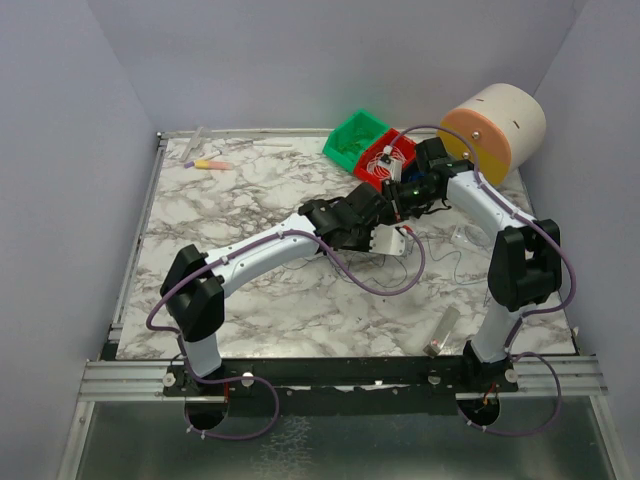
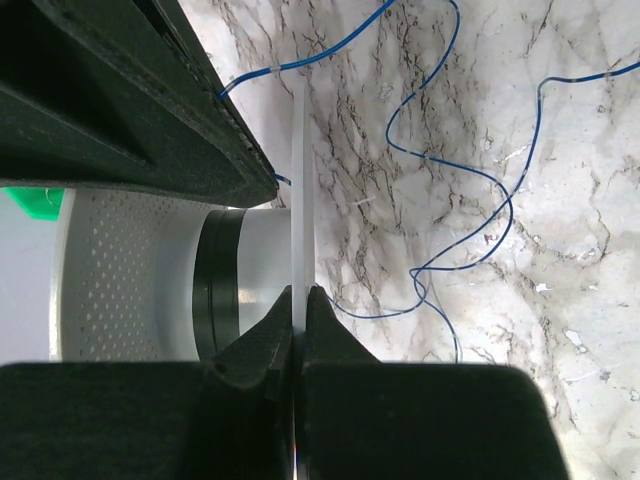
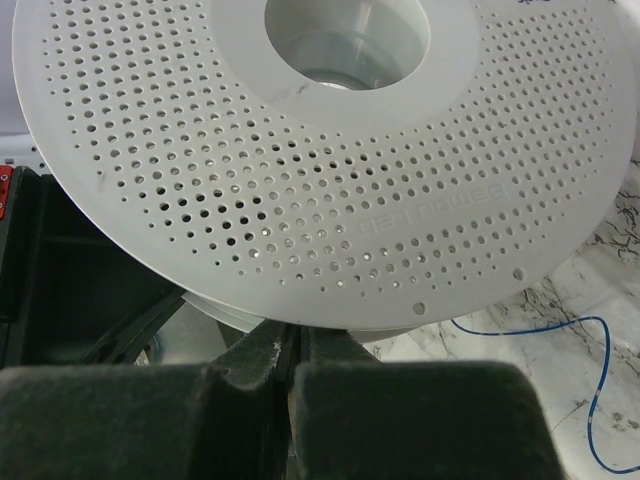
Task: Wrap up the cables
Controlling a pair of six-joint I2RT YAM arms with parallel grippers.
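A white spool (image 2: 268,255) with a perforated flange (image 3: 300,170) and a black band round its core stands between my arms. Seen edge-on in the left wrist view, its thin rim (image 2: 300,200) runs between the fingertips of my left gripper, which is shut on it. My right gripper is shut close under the flange; nothing shows clearly between its fingers. Blue cable (image 2: 450,160) lies loose in bends on the table. One stretch of cable (image 2: 320,55) meets the right gripper's finger (image 2: 130,120); whether it is pinched there is hidden.
A green bin (image 1: 352,140) and a red bin (image 1: 375,165) with white cable stand behind the grippers. At the back right is a large cream cylinder (image 1: 508,120). A grey-white bar (image 1: 442,332) lies front right. The left side of the table is mostly clear.
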